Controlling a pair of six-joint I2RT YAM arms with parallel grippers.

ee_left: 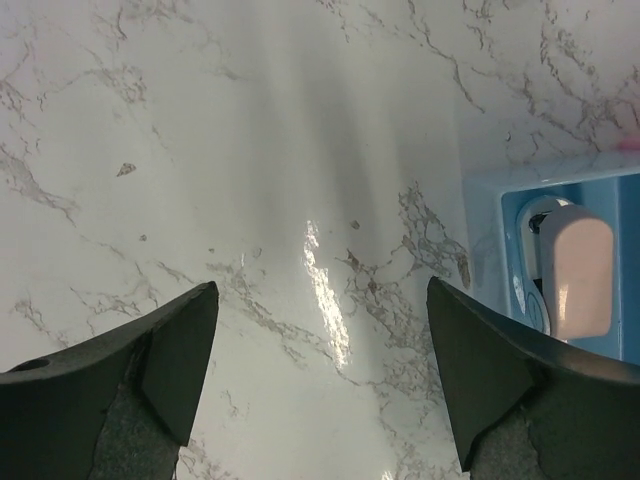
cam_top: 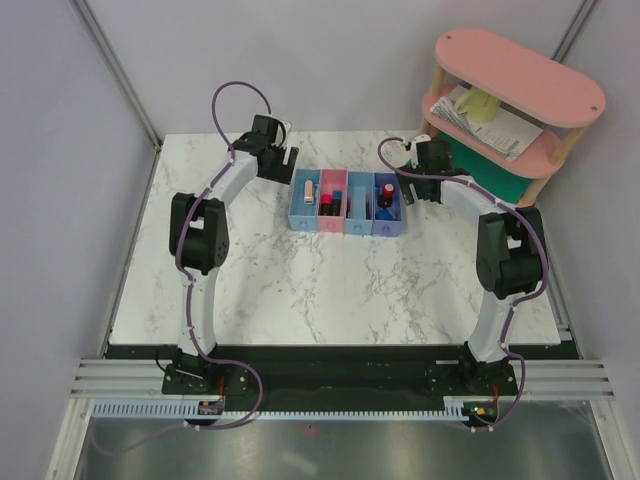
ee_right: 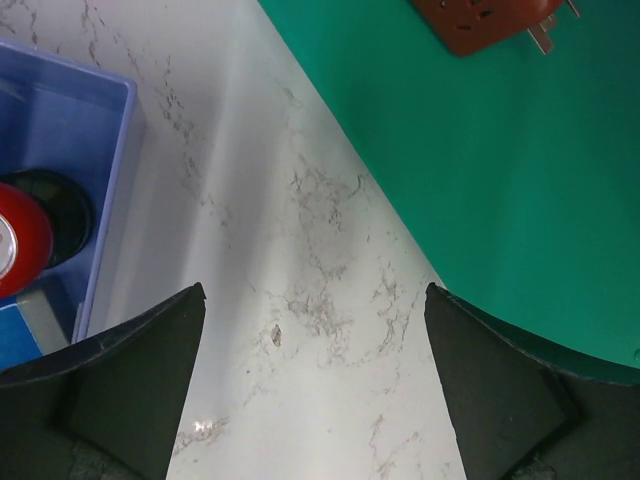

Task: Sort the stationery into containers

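Note:
My left gripper is open, empty, just left of the blue bin (ee_left: 485, 235) holding a pale pink block (ee_left: 577, 265). My right gripper is open, empty, between the purple bin (ee_right: 125, 180) and a green board (ee_right: 500, 170). The purple bin holds a red cylindrical item (ee_right: 22, 240) and blue items. In the top view, four bins stand in a row; the pink bin (cam_top: 330, 225) holds red and dark items, and the light blue bin (cam_top: 359, 225) beside it holds a thin dark item.
A pink two-tier shelf (cam_top: 520, 70) with papers stands at the back right. A reddish-brown object (ee_right: 470, 25) rests on the green board. The table (cam_top: 320, 290) is clear in front of the bins and at left.

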